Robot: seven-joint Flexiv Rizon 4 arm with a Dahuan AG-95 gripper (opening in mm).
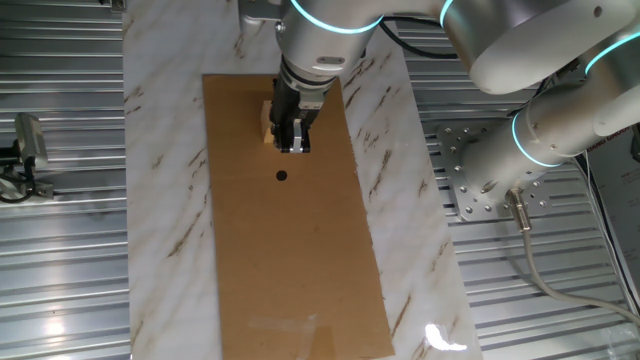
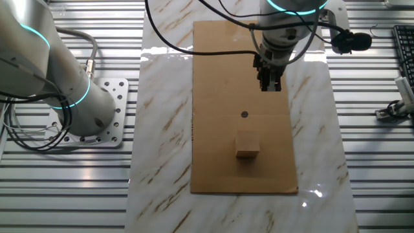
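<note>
A small tan wooden block (image 2: 247, 144) rests on the brown cardboard sheet (image 2: 213, 77), towards its near end in exterior view 2. In exterior view 1 the same block (image 1: 267, 122) is partly hidden behind my gripper (image 1: 294, 150). My gripper (image 2: 270, 88) points down over the other part of the sheet, apart from the block, its fingers closed and nothing visible between them. A black round dot (image 2: 244, 114) marks the cardboard between gripper and block.
A white marbled tabletop (image 1: 165, 230) surrounds the cardboard, with slatted metal (image 1: 60, 250) on both sides. Black cables (image 2: 200, 53) hang around my wrist. Most of the cardboard (image 1: 290, 260) is bare.
</note>
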